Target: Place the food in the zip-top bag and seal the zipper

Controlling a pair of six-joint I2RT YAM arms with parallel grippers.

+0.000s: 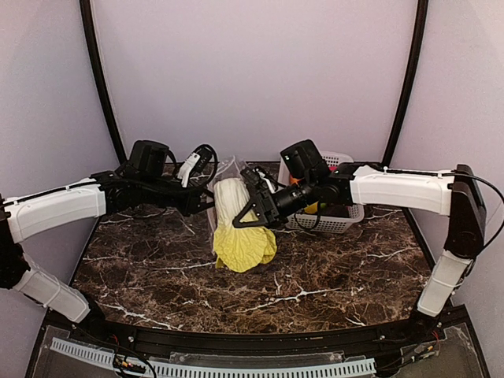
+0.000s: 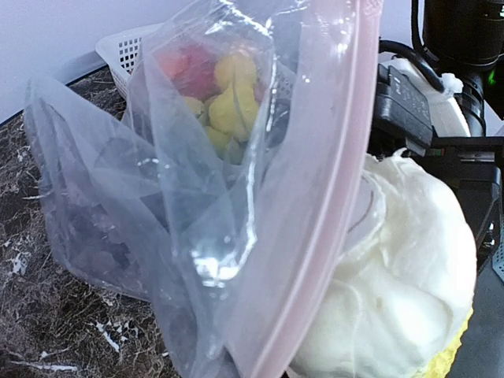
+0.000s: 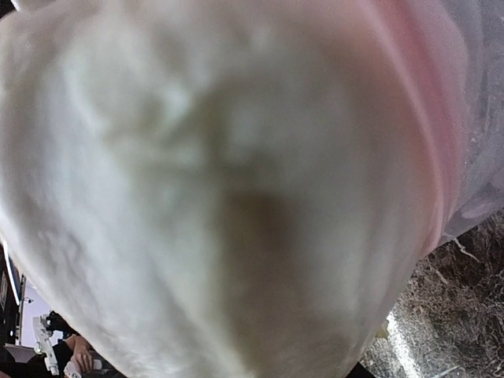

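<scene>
A toy cabbage [image 1: 243,247], white at the stalk and yellow-green at its leaves, hangs above the table with my right gripper [image 1: 242,218] shut on it. Its white end [image 2: 398,268] lies against the pink zip strip [image 2: 335,205] of the clear bag in the left wrist view, beside the opening as far as I can tell. My left gripper [image 1: 203,206] is shut at the edge of the clear bag [image 1: 228,168], which hangs from it; its fingertips are hidden in its own wrist view. White stalk [image 3: 197,181] fills most of the right wrist view and covers the right fingers.
A white basket [image 1: 339,224] of toy fruit and vegetables stands behind the right gripper. Bare marble-patterned table [image 1: 157,272] lies in front and to both sides. The two grippers are close together.
</scene>
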